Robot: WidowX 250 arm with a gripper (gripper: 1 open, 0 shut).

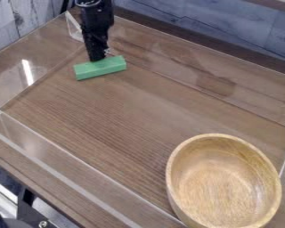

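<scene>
The black gripper (100,53) reaches down from the top left to the green block (100,70), which lies flat on the wooden tabletop. Its tip is at the upper edge of the block, near the middle. Whether the fingers are open or shut on it cannot be made out at this size.
A large round wooden bowl (223,183) sits at the lower right. The middle of the wooden table (133,116) is clear. Blue-grey walls (228,36) border the table at the back, with a pale panel at the left.
</scene>
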